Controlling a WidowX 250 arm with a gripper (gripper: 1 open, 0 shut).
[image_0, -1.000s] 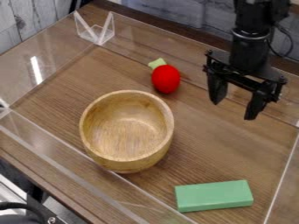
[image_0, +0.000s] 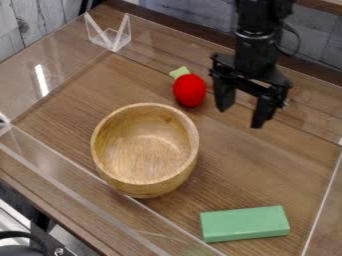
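Note:
My black gripper hangs from the arm at the top right, open, above the table to the right of a red round object. A small light green item lies just behind the red one. A wooden bowl sits at the centre left. A green block lies at the front right.
The wooden table has free room on the left and on the right below the gripper. A clear plastic piece is at the back left edge.
My gripper has moved left, toward the red object, and slightly up in the view. The objects on the table have not moved.

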